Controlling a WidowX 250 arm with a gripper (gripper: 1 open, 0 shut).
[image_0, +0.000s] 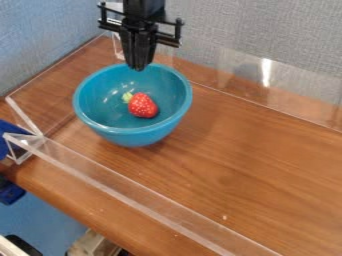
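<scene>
A teal bowl (107, 120) sits on the wooden table at the left of the view, with a red strawberry (143, 106) lying inside it. My black gripper (138, 62) hangs above the back of the bowl, its fingers pointing down. Whether it is open or shut is hard to make out from this angle.
The wooden table (247, 175) is bare to the right and front. Clear plastic walls edge it at back and front. A blue object (8, 140) with a white frame is at the left edge, and grey padded walls stand behind.
</scene>
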